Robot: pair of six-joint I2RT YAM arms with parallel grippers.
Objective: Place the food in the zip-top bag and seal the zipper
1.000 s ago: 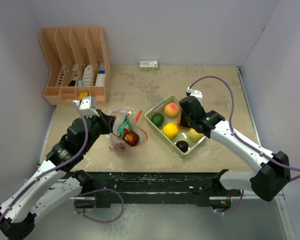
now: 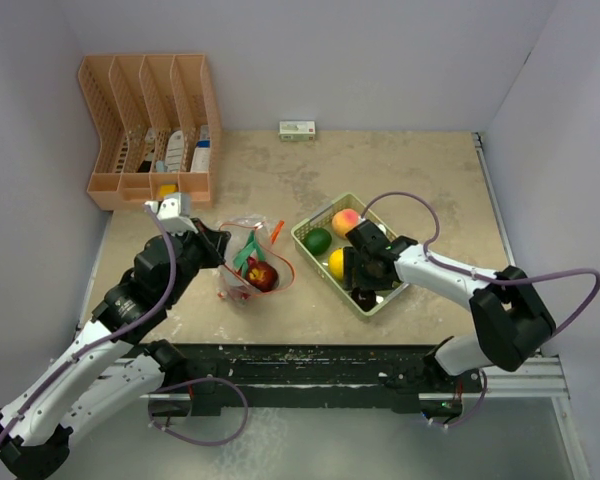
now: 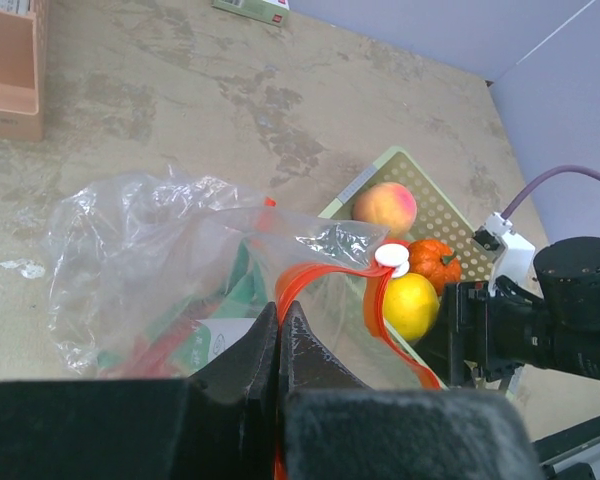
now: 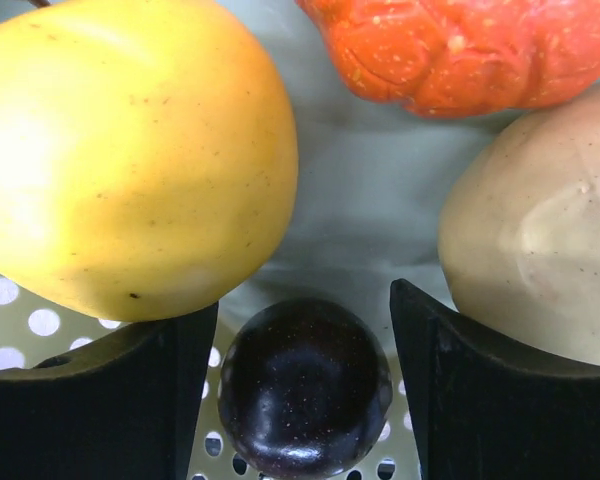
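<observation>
The clear zip top bag (image 2: 250, 255) lies left of centre with its orange-red rim spread, a dark red fruit (image 2: 262, 276) inside. My left gripper is shut on the bag's rim, which runs between its fingertips. In the green basket (image 2: 325, 275) are a peach (image 3: 385, 208), a green avocado (image 2: 317, 241), a yellow lemon (image 3: 410, 307), an orange-red pumpkin (image 3: 435, 263), a tan potato-like piece (image 4: 540, 220) and a dark purple fruit (image 4: 305, 388). My right gripper is low in the basket, part open, its fingers on either side of the dark purple fruit.
A peach-coloured rack (image 2: 150, 130) with several items stands at the back left. A small green-and-white box (image 2: 297, 130) sits against the back wall. Bare table lies behind the bag and right of the basket.
My right gripper has come forward and down, from the pumpkin to around the dark purple fruit. The left arm and the bag have not visibly moved.
</observation>
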